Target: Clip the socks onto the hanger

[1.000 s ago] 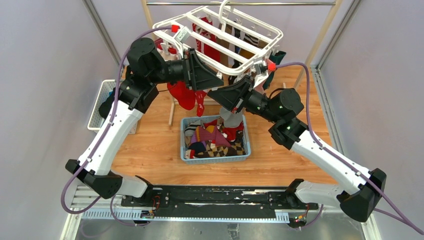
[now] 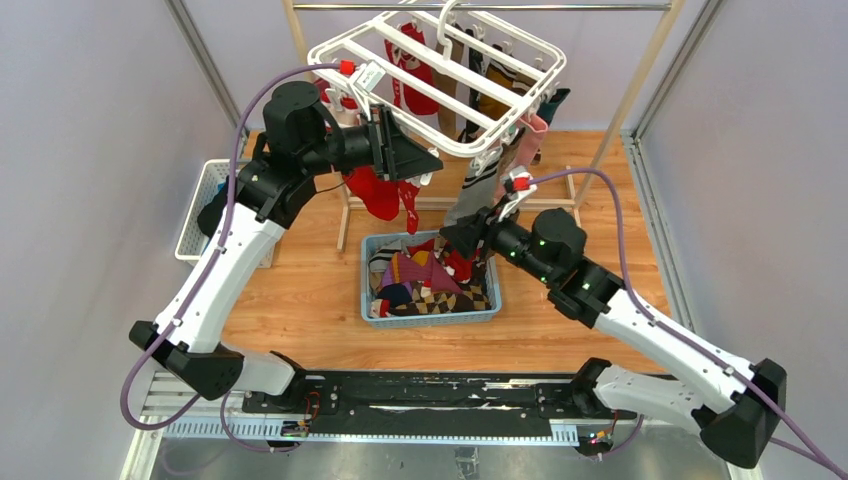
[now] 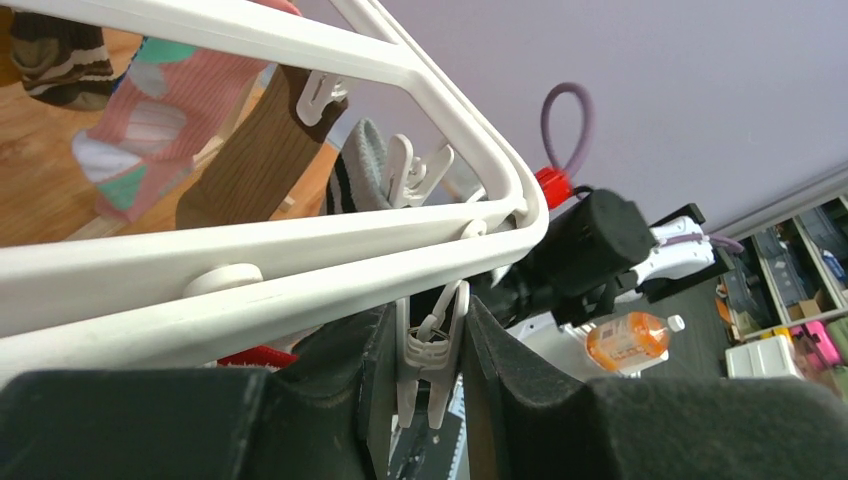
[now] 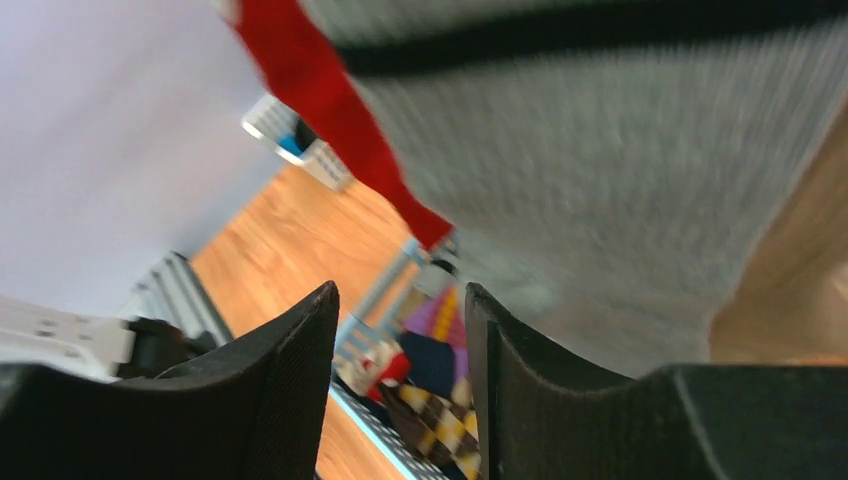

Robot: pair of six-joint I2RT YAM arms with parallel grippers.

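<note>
The white clip hanger hangs from the rail with socks clipped round it, including red socks and a grey striped sock. My left gripper is at the hanger's front edge; in the left wrist view it is shut on a white clip below the frame. My right gripper is lower, beside the hanging grey sock. In the right wrist view its fingertips are apart, with the blurred grey sock filling the space just beyond them.
A blue basket of assorted socks stands on the wooden floor below the hanger. A white basket is at the left. The wooden rack's posts flank the hanger, and bare floor lies at the front.
My right gripper has moved down from beside the left gripper, uncovering more of the hanging grey sock. The left arm and hanger have shifted only slightly.
</note>
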